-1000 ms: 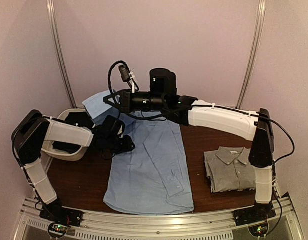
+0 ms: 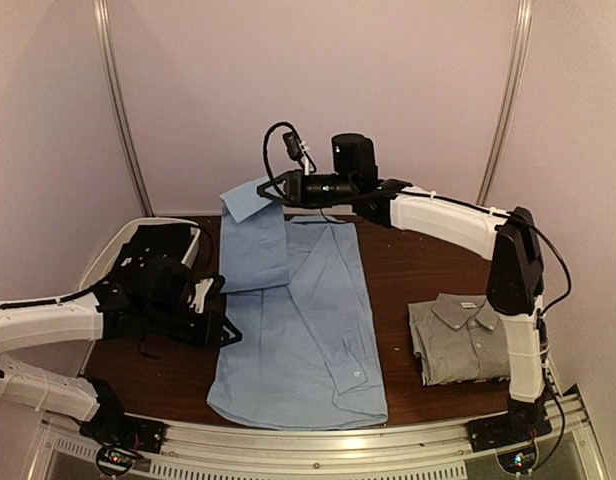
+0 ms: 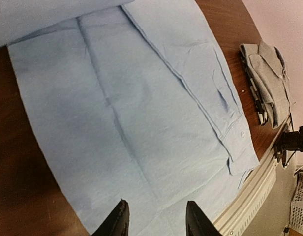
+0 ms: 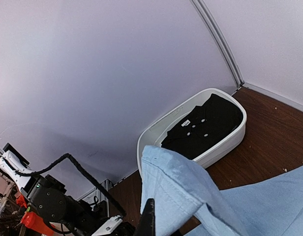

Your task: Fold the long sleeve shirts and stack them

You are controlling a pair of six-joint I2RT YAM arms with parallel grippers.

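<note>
A light blue long sleeve shirt (image 2: pixel 258 350) lies in the middle of the table, one sleeve (image 2: pixel 338 330) laid lengthwise down its right part. My right gripper (image 2: pixel 265 190) is above the table's back, shut on the other sleeve (image 2: pixel 253 245), whose end is held up and folded over. In the right wrist view that blue cloth (image 4: pixel 171 191) rises at the fingers and hides part of them. My left gripper is open above the shirt's left part, with nothing between its fingers; bare shirt cloth shows below it.
At the right, a folded grey shirt (image 2: pixel 458 345) lies on the dark table. A white bin (image 4: pixel 242 130) with black shirts (image 4: pixel 203 128) stands at the left, partly behind my left arm in the top view. Bare wood separates the blue and grey shirts.
My right gripper has moved right with the sleeve, drawing it over the shirt. My left gripper has come away from the sleeve, toward the table's front and left.
</note>
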